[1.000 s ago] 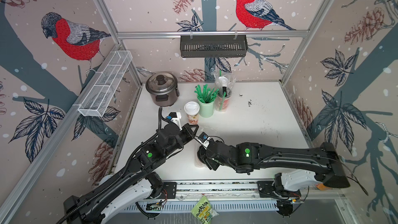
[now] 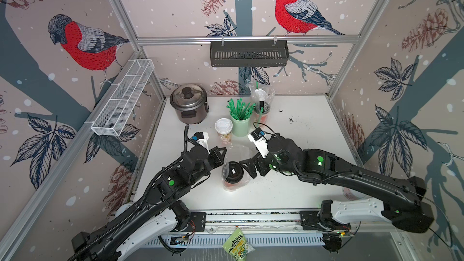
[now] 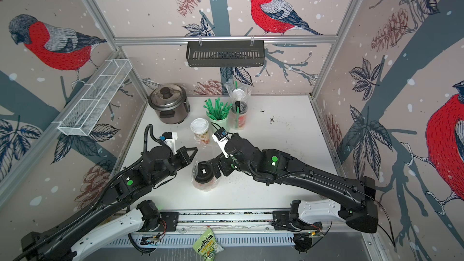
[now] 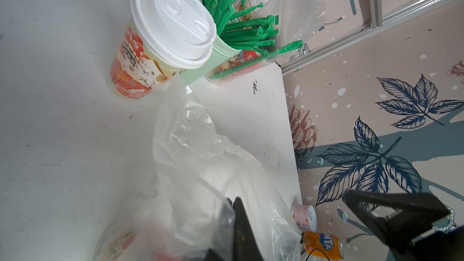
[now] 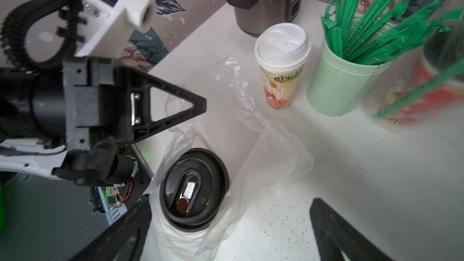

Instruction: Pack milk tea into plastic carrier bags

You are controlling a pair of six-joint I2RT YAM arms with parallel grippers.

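Note:
A black-lidded cup [image 5: 193, 188] stands inside an open clear plastic bag [image 5: 275, 149] at the front middle of the table. My left gripper [image 2: 221, 153] is at the bag's left side, shut, with the bag's edge pinched between its fingers. My right gripper [image 3: 220, 166] hovers right of the cup, open; in the right wrist view its blurred fingers stand apart with the bagged cup and bare table below. A white-lidded milk tea cup [image 5: 282, 48] stands behind the bag. A bagged cup [image 3: 239, 116] with a straw stands at the back.
A green container of straws [image 2: 240, 128] stands beside the white-lidded cup, and a steel cooker [image 2: 188, 106] at the back left. A dark basket [image 2: 249, 54] hangs on the back wall. The table's right half [image 2: 314, 135] is mostly clear.
My right gripper has risen and moved right, away from over the black-lidded cup, uncovering it. My left gripper has shifted slightly left.

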